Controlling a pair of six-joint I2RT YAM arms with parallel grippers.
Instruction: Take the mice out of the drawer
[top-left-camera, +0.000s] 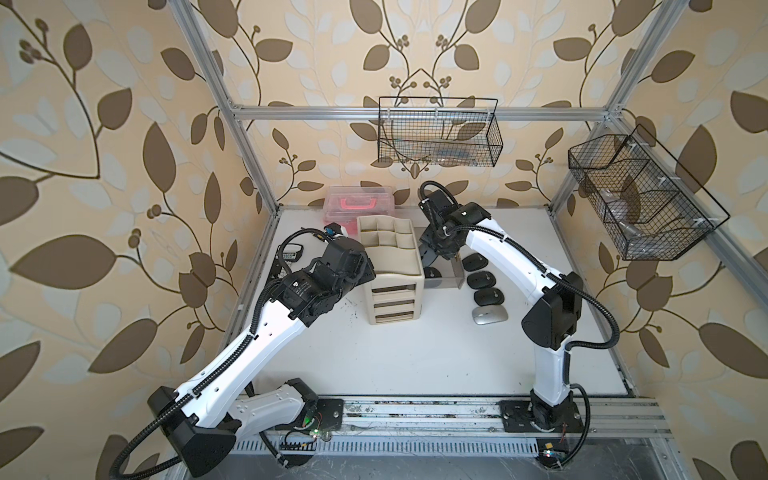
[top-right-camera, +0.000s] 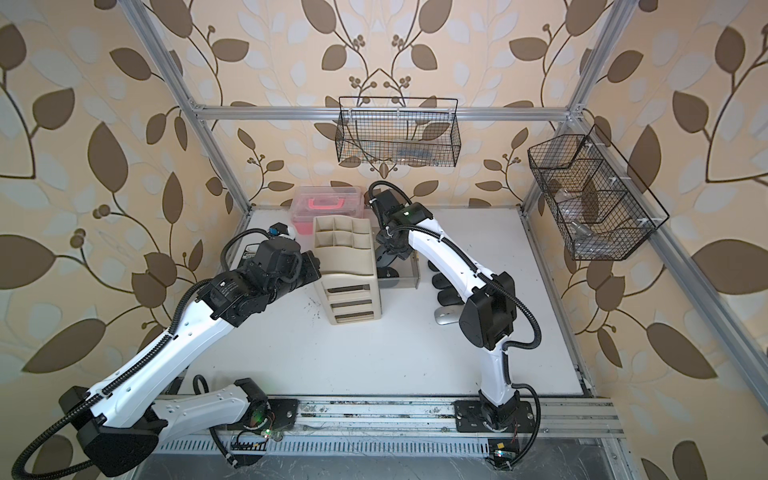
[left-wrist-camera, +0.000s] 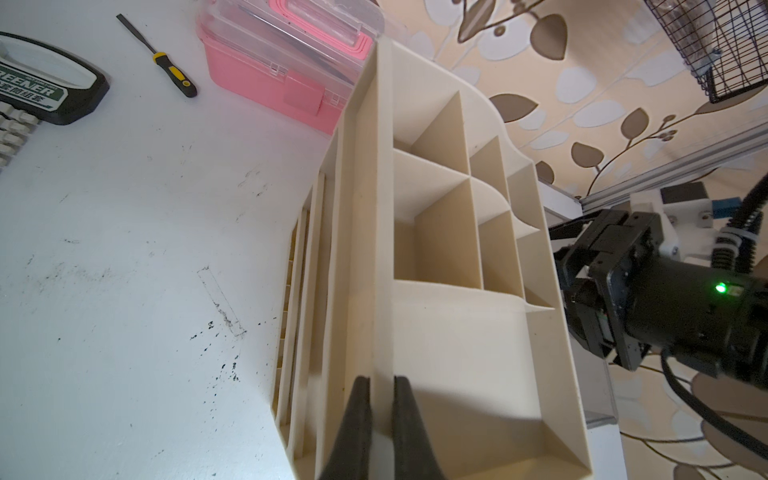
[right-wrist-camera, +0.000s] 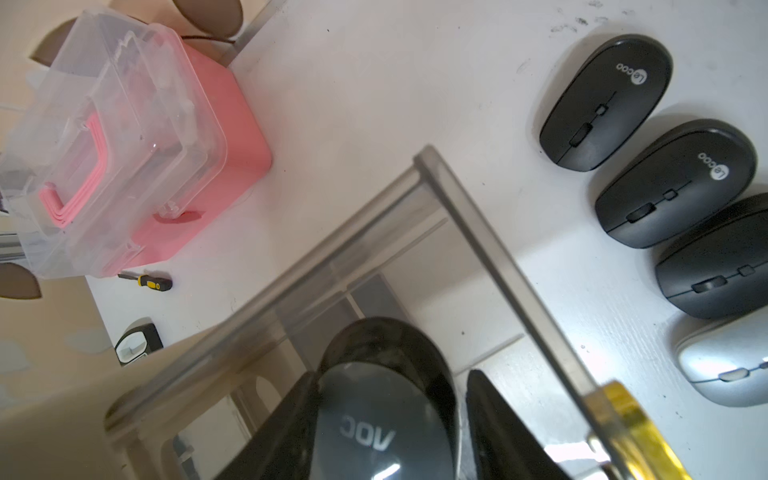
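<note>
My right gripper is shut on a dark grey mouse (right-wrist-camera: 380, 424) with AOC lettering, over the clear open drawer (right-wrist-camera: 500, 256). A black mouse (right-wrist-camera: 392, 336) shows partly behind it; in the top left view a black mouse (top-left-camera: 432, 273) lies in the drawer. The beige organizer (left-wrist-camera: 464, 352) stands left of the drawer. My left gripper has its fingers closed around the organizer's thin side wall. Right of the drawer, three black mice (right-wrist-camera: 676, 184) and a silver mouse (right-wrist-camera: 732, 360) rest on the table in a row.
A pink toolbox (right-wrist-camera: 208, 152) with a clear lid stands behind the organizer. A screwdriver (left-wrist-camera: 173, 73) lies to its left. The front of the white table (top-left-camera: 416, 360) is clear, as is the right side beyond the row of mice.
</note>
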